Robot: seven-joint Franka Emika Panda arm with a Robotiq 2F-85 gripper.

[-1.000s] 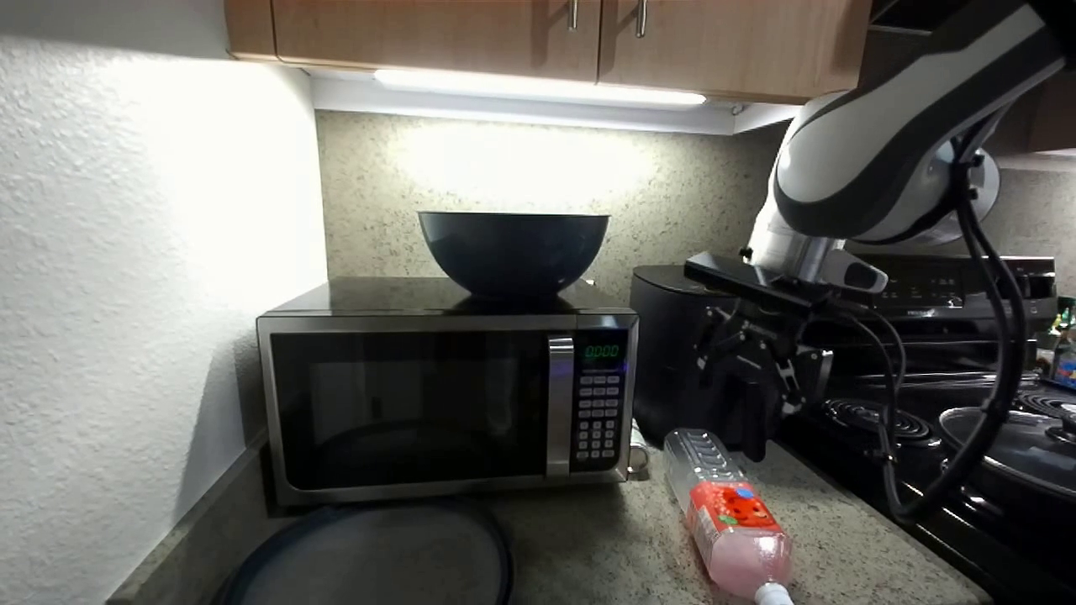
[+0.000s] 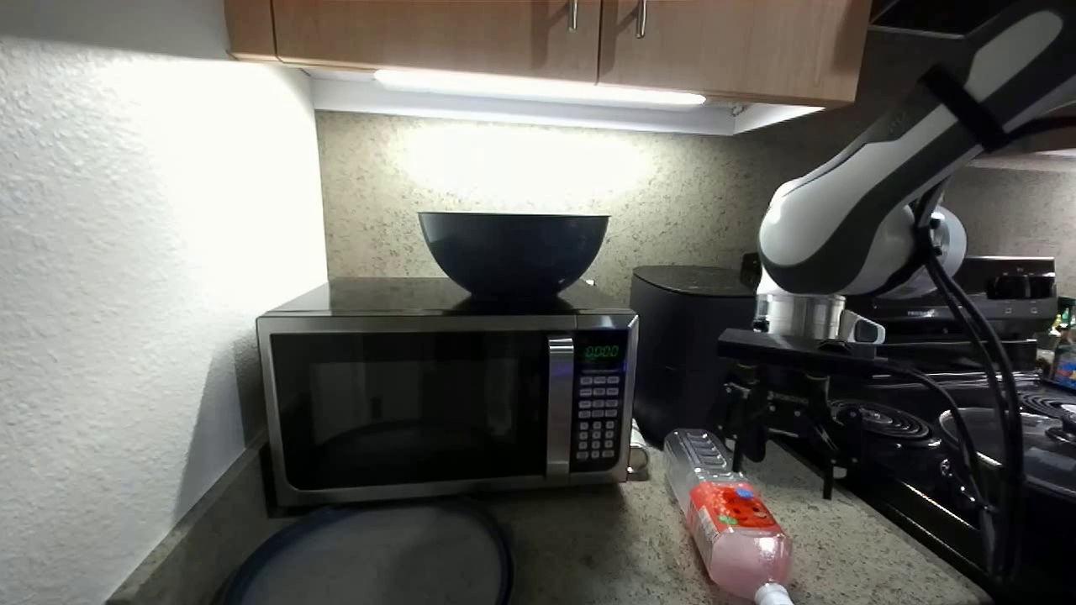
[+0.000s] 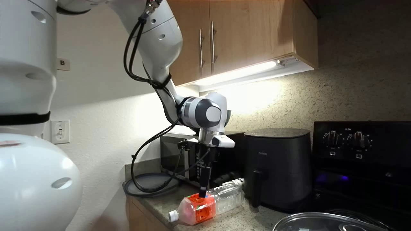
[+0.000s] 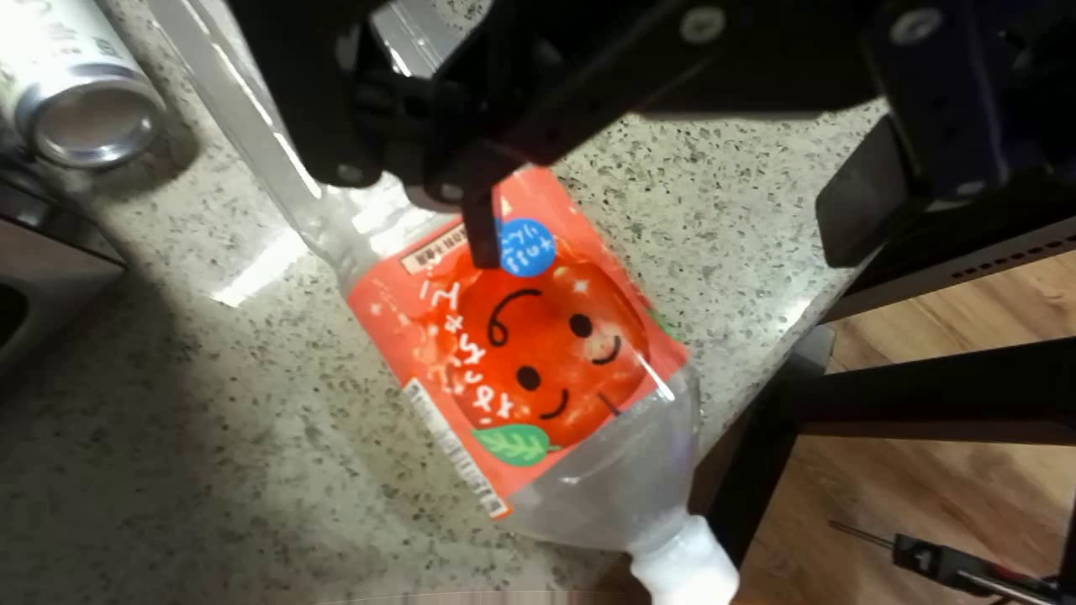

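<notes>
A clear plastic bottle with a red, smiling-fruit label (image 4: pixel 565 333) and a white cap (image 4: pixel 688 565) lies on its side on the counter. In exterior view 1 the bottle (image 2: pixel 734 524) points its cap toward the camera. My gripper (image 2: pixel 783 482) hangs fingers-down over the bottle's right side, its fingers wide apart and nothing held. From the wrist, one finger (image 4: pixel 482 227) shows over the label's upper edge, while the other finger (image 4: pixel 865 192) is well off to the right over bare counter. Whether the first finger touches the bottle I cannot tell.
A can (image 4: pixel 86 101) lies beside the bottle, near the microwave (image 2: pixel 424 403). Behind stands a black air fryer (image 3: pixel 278 169). A dark bowl (image 2: pixel 514 252) sits on the microwave, and a round lid-like disc (image 2: pixel 373 555) lies in front. The stove (image 2: pixel 908 423) borders the counter's right.
My gripper has come down toward the bottle and turned from a tilted pose to a more upright one, its fingers now seen spread. The bottle has stayed in place.
</notes>
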